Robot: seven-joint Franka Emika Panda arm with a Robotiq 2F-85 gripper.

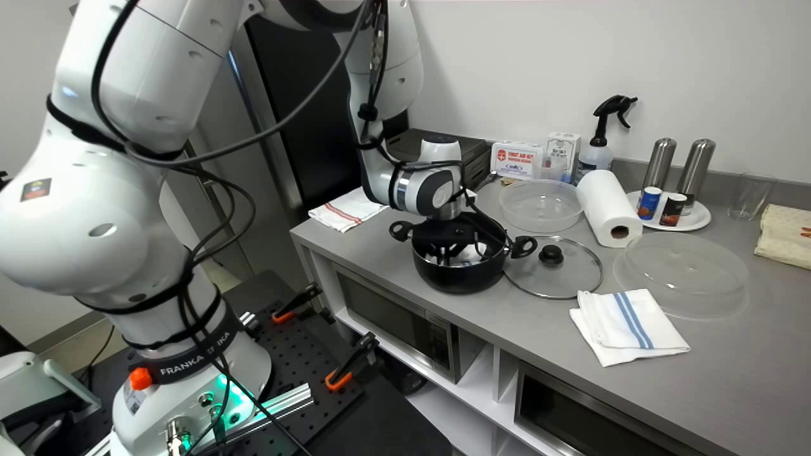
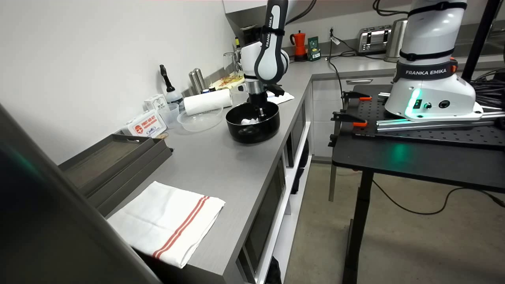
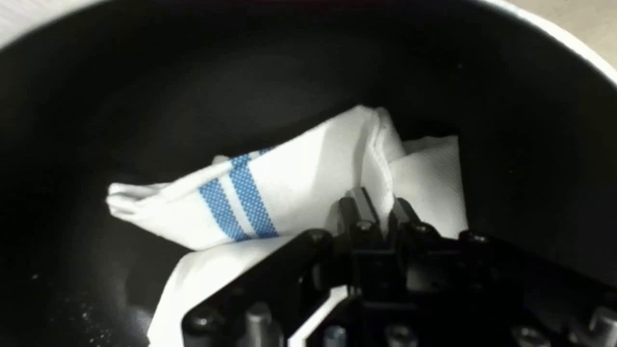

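Inside the black pot on the counter lies a white cloth with blue stripes, folded and bunched against the dark bottom. My gripper reaches down into the pot and is shut on a raised fold of this cloth, which runs between its fingertips. In exterior view 2 a white piece of the cloth shows inside the pot, beneath the gripper. The hand hides part of the cloth in the wrist view.
A glass lid lies right of the pot, close to its handle. Nearer the counter's edge is a second blue-striped towel, and beyond the lid are a clear bowl and a paper roll. A red-striped towel lies near the counter's end.
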